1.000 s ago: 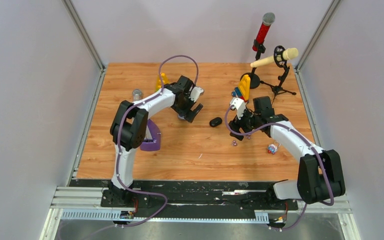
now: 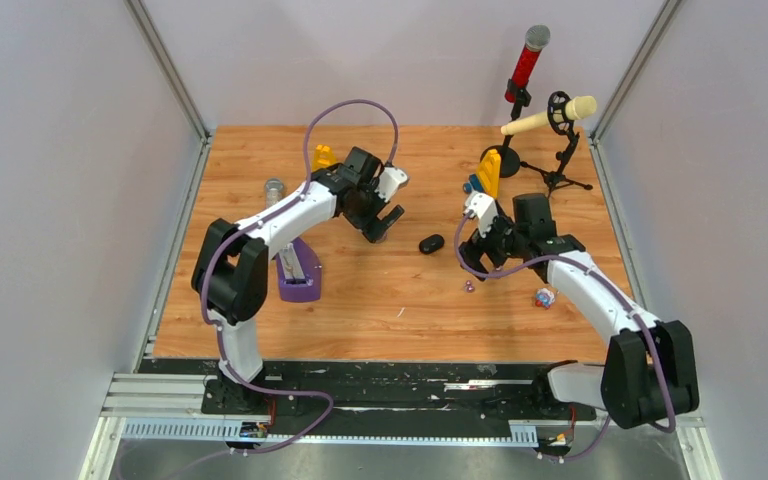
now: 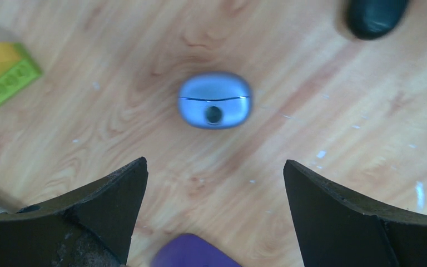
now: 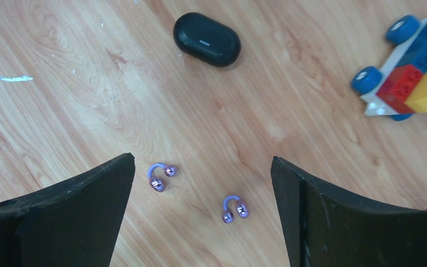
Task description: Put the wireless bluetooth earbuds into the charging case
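Observation:
In the left wrist view the shiny blue charging case lies on the wood with its lid shut, a seam across it and a dark round spot at the front. My left gripper is open, its fingertips apart from the case and nothing between them. Two small purple clip-shaped earbuds rest on the table in the right wrist view: one earbud on the left, the other earbud lower and to the right. Over them my right gripper stands open and empty.
A black oval object lies between the two grippers. Yellow-topped toy bricks and two microphones stand at the back right; a purple holder is at the left. The front middle of the table is clear.
My left arm's elbow has swung outward to the left while its gripper shifted slightly. The blue case shows further right than one second ago. My right gripper has barely moved.

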